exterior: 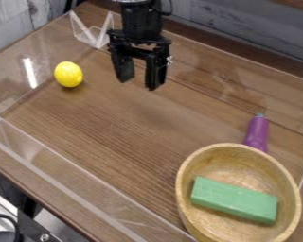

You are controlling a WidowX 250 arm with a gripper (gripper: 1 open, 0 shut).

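Observation:
My black gripper (139, 74) hangs at the top centre over the wooden table, open, with nothing seen between its fingers. To its left lies a small yellow object (68, 74), like a lemon. A purple object (257, 132), like an eggplant, lies at the right. A wooden bowl (192, 190) at the bottom right holds a green block (233, 199).
The middle of the table (122, 142) is clear. Walls edge the table at the back and left, with transparent brackets at the left and behind the gripper. A dark cable shows at the bottom left corner.

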